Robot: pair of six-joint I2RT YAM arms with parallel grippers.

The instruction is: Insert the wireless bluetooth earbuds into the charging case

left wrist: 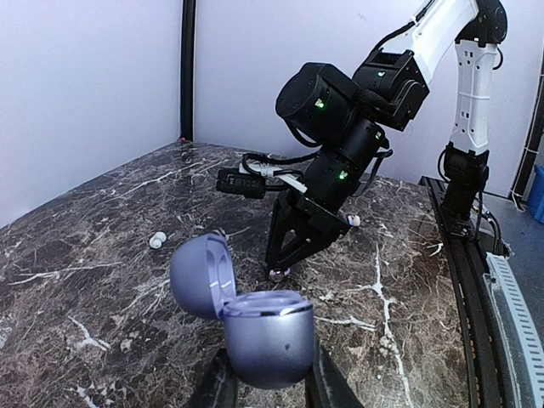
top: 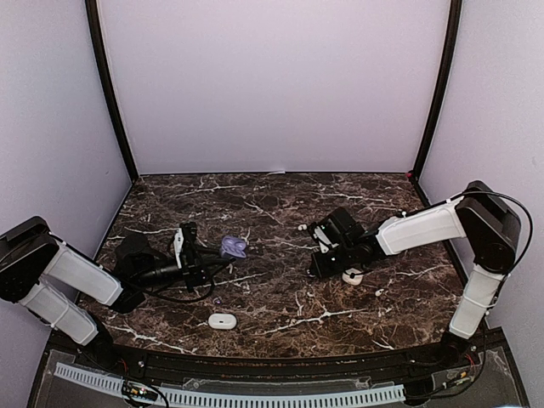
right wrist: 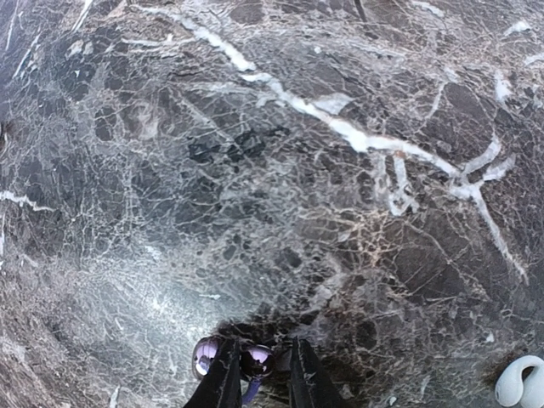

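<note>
A glossy purple charging case [left wrist: 270, 336] with its lid raised is held in my left gripper, shut on its lower body; in the top view the case [top: 233, 246] hangs over the left half of the table. A purple clip-shaped earbud [right wrist: 204, 355] lies on the marble table at the bottom of the right wrist view. My right gripper is down over it, part open, with one rounded end of the earbud between its fingers and the other end left of the left finger. From above, the right gripper [top: 315, 269] partly hides this earbud.
A white case [top: 223, 321] lies at the front left, with a small purple piece [top: 217, 300] behind it. Another white case [top: 353, 277] is beside the right gripper. White earbuds [top: 380, 292] are scattered about. The table's back middle is clear.
</note>
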